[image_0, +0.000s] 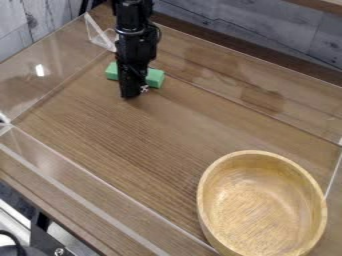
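My black gripper (132, 80) reaches down from the top of the view to a green block (152, 76) on the wooden table, in the upper left. The fingers are over or against the block and hide part of it. Whether they are open or closed on it is too small and dark to tell.
A large round tan bowl (261, 205) stands at the lower right. The middle and left of the table (120, 150) are otherwise clear. A wall runs along the back, and the table's edge shows at the lower left.
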